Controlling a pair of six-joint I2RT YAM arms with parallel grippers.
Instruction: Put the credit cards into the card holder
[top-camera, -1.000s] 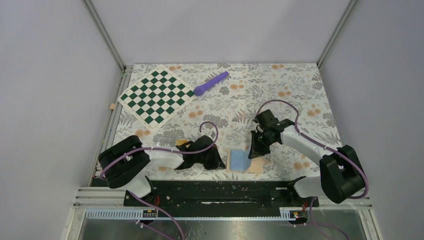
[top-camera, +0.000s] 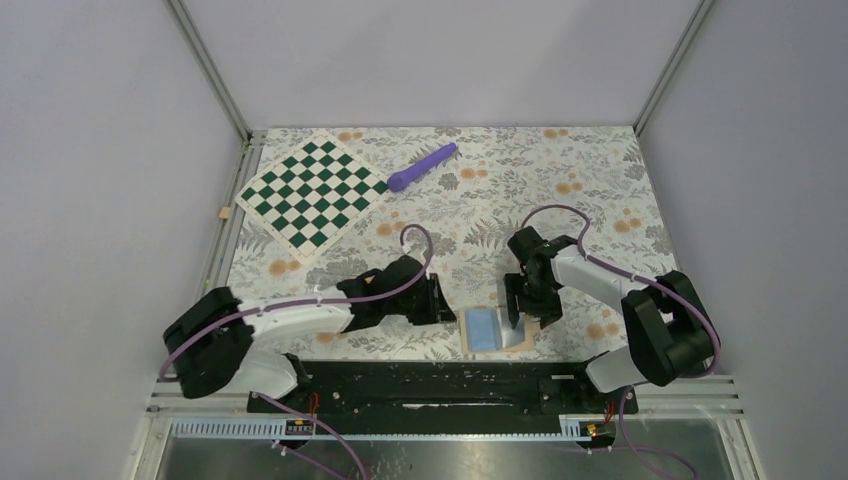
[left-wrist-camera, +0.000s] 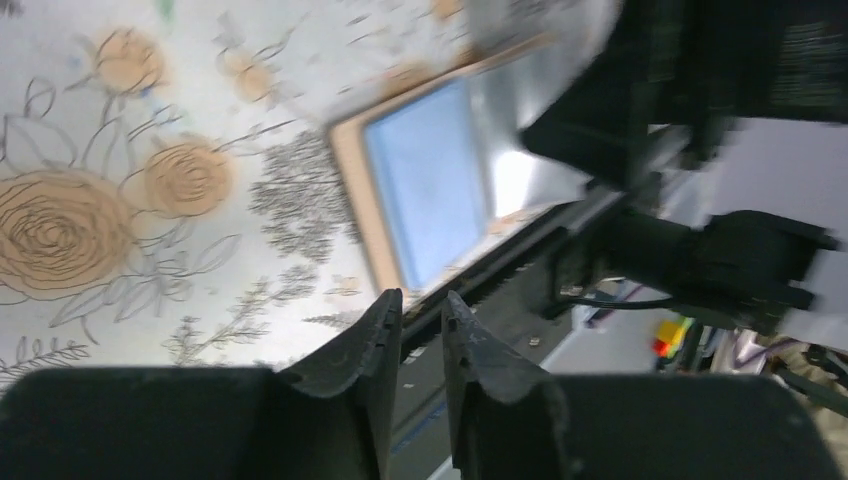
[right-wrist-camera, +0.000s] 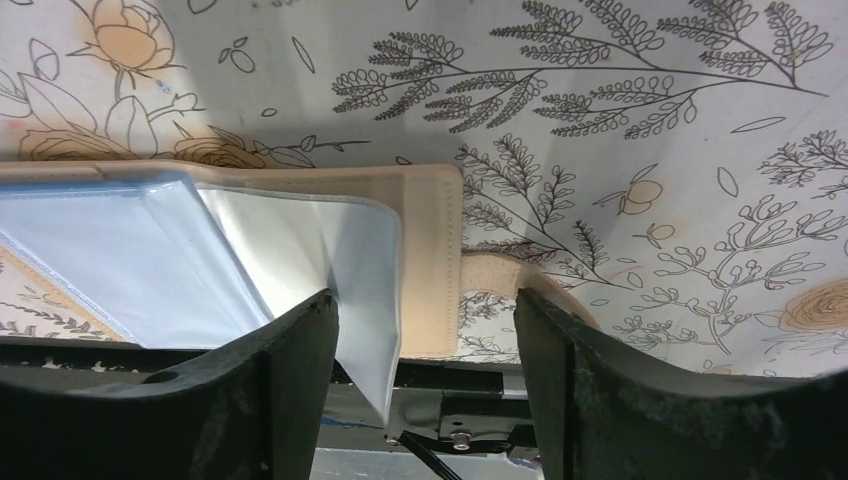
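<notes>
An open tan card holder (top-camera: 465, 332) with blue inner sleeves (right-wrist-camera: 110, 250) lies at the table's front edge, a clear, bent sleeve (right-wrist-camera: 270, 240) on its right part. My right gripper hangs over that part, its fingers parted, the left one at the clear sleeve's edge; whether it touches cannot be told. My left gripper is to the left of the holder, its fingertips a little apart with nothing visible between them. I cannot make out any cards clearly.
A checkered board (top-camera: 314, 193) lies at the back left, a purple bar (top-camera: 422, 168) beside it. The back right and middle of the table are clear. The dark front rail borders the table.
My left gripper has moved up in the top view. The holder sits slightly further right; its clear sleeve now shows where a blue flap stood under my right gripper.
</notes>
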